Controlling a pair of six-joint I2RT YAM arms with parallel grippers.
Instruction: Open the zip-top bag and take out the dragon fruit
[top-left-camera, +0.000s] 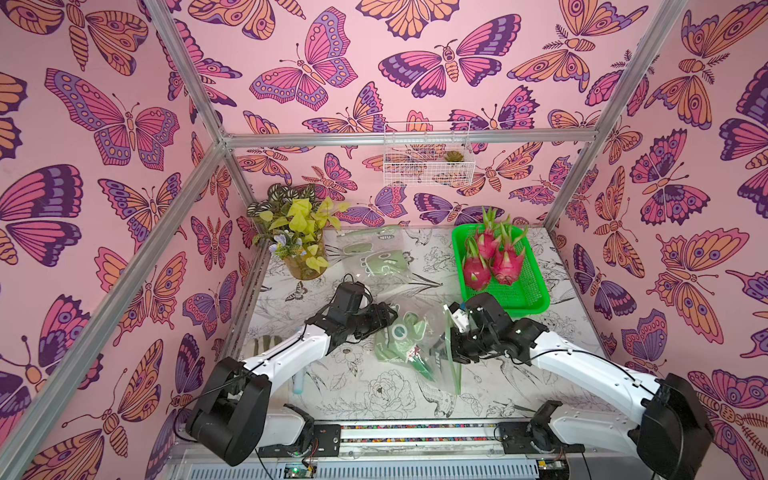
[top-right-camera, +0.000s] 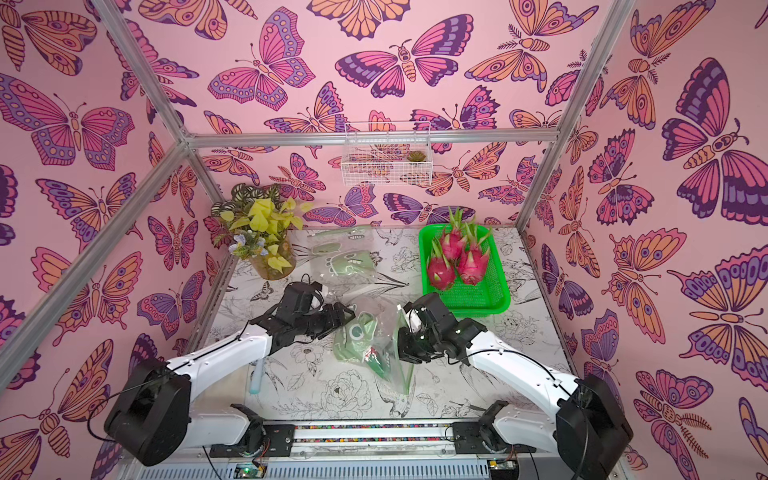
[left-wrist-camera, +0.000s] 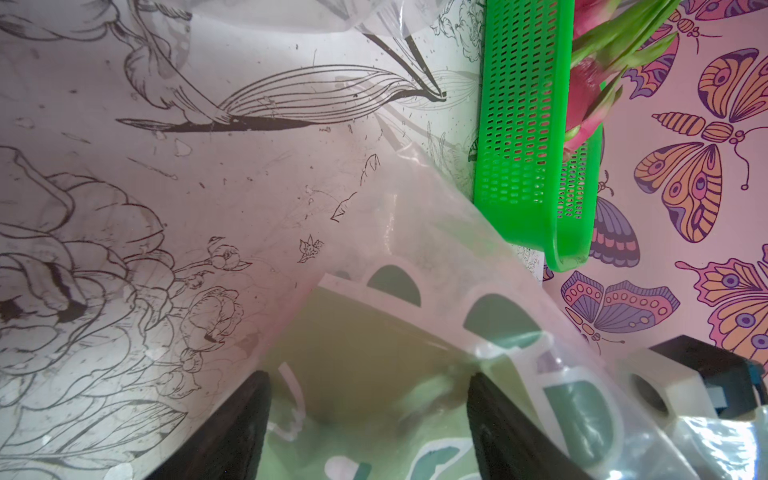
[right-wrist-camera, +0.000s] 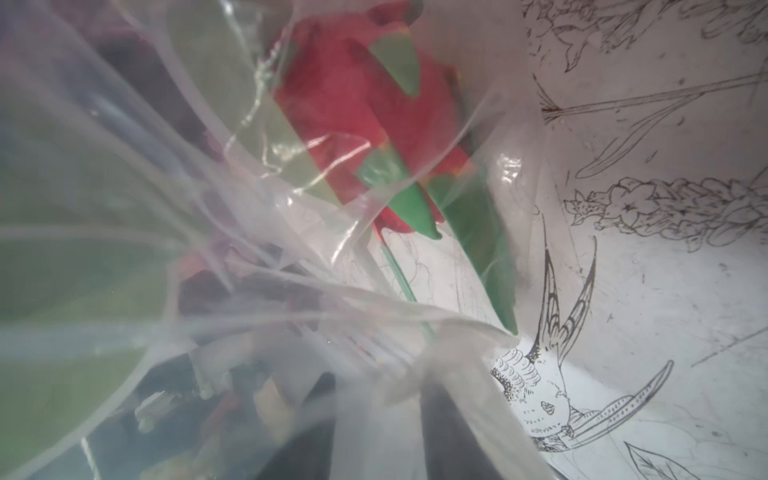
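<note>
The clear zip top bag (top-left-camera: 400, 345) with green print lies mid-table, its green-edged mouth (top-left-camera: 454, 376) on the right side. Red shapes with green tips, likely the bag's own print (right-wrist-camera: 344, 120), show through film in the right wrist view. My left gripper is open at the bag's left side, green-printed film between and beyond its fingers. At the bag's mouth is my right gripper, its fingers (right-wrist-camera: 448, 432) apart. Creased film covers much of that wrist view, so I cannot tell whether the fingertips are inside the bag.
A green basket (top-left-camera: 528, 297) with several dragon fruits (top-left-camera: 505, 264) stands at back right. Another clear bag (top-left-camera: 384, 264) lies flat behind the working bag. A potted plant (top-left-camera: 302, 232) stands at back left. The front of the table is mostly clear.
</note>
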